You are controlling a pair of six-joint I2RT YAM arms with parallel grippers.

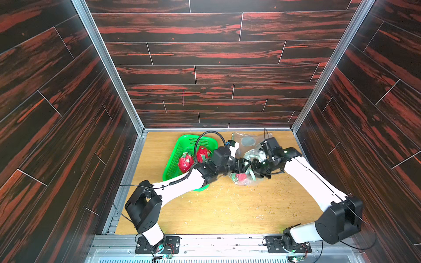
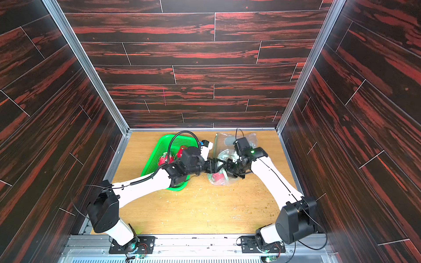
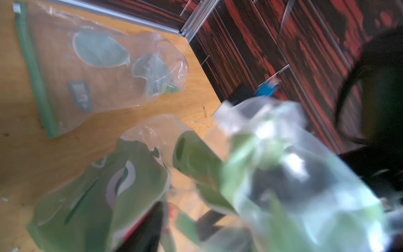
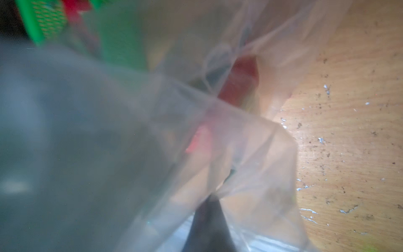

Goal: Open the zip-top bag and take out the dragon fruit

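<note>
The clear zip top bag (image 1: pixel 255 154) with green print hangs between my two grippers over the table. A red dragon fruit (image 1: pixel 240 177) shows through its lower part, and its red skin blurs through the film in the right wrist view. My left gripper (image 1: pixel 247 164) is at the bag's left side, its dark finger (image 3: pixel 147 233) apart from the other; whether film lies between them is unclear. On the right side my right gripper (image 1: pixel 256 167) is shut, and in the right wrist view the film (image 4: pixel 256 163) gathers to a pinch at its fingertip (image 4: pixel 212 214).
A green basket (image 1: pixel 170 168) with red dragon fruits (image 1: pixel 186 162) stands to the left, partly under my left arm. An empty clear bag with a green zip strip (image 3: pixel 35 79) lies flat behind. The table front (image 1: pixel 219 214) is clear.
</note>
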